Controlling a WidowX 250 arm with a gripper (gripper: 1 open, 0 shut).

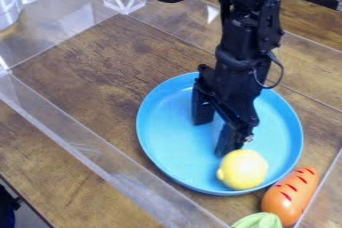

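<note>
My black gripper [219, 122] hangs over a blue plate [167, 147], its open fingers low near the plate's middle. A yellow lemon-like object [243, 168] rests on the plate toward the front right, just beside the lower fingertip. I see nothing held between the fingers, though the dark body hides part of the space.
An orange toy carrot [291, 194] lies right of the plate, with a pale green object [254, 221] at the bottom edge. Clear plastic walls border the wooden surface [87, 62], which is bare at left.
</note>
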